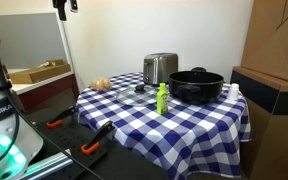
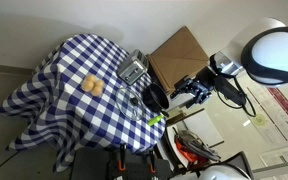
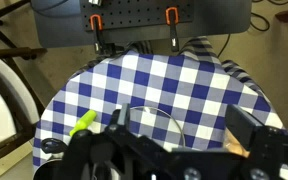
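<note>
My gripper is open above the checked table, its dark fingers (image 3: 242, 124) spread wide with nothing held between them. A clear round glass lid (image 3: 156, 109) lies on the cloth below, partly hidden by the gripper. A bright green bottle (image 1: 162, 98) stands near the table's front, in front of the black pot (image 1: 197, 90); from above, the bottle (image 3: 83, 122) is left of the gripper. Several tan, rounded items (image 1: 101, 85) rest at the table's left; in exterior view 2 these tan items (image 2: 93, 85) sit left of the lid.
A silver toaster (image 1: 161, 68) stands behind the lid, left of the pot. Beside the pot is a small white object (image 1: 234, 91). Cardboard boxes (image 1: 274, 95) rise at the right. Black metal rails with orange clamps (image 1: 102, 134) lie before the table. The front cloth is largely clear.
</note>
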